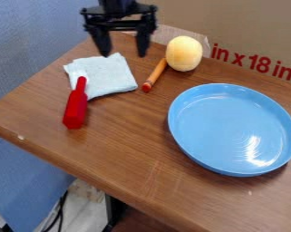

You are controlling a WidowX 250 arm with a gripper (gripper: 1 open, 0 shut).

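Note:
A dark, blurred gripper (122, 42) hangs at the top, above the back edge of a folded white cloth (109, 74); its two fingers are spread apart with nothing seen between them. A red object (75, 109), long with a narrow tip, lies at the cloth's left side. An orange stick (155, 74) lies right of the cloth, beside a pale yellow round object (184, 53). A blue plate (230, 127) occupies the right of the wooden table.
Cardboard with red lettering (250, 63) stands along the back. The front middle of the table (148, 181) is clear. Cables and a blue surface are below the left edge.

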